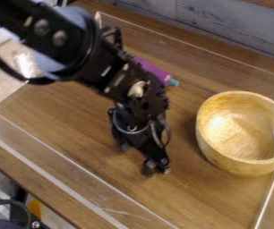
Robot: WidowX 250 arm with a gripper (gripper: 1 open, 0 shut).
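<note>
The black gripper [141, 154] points down at the wooden table [80, 152] in the middle of the camera view, its fingertips low near the surface and apart, with nothing visible between them. A wooden bowl [243, 131] stands to its right. Behind the arm lies a purple object with a teal tip [154, 72], partly hidden by the arm.
A grey wall [211, 27] runs along the back. The table's left and front edge, with clutter beyond it, is at the lower left. Bare table lies to the left of and in front of the gripper.
</note>
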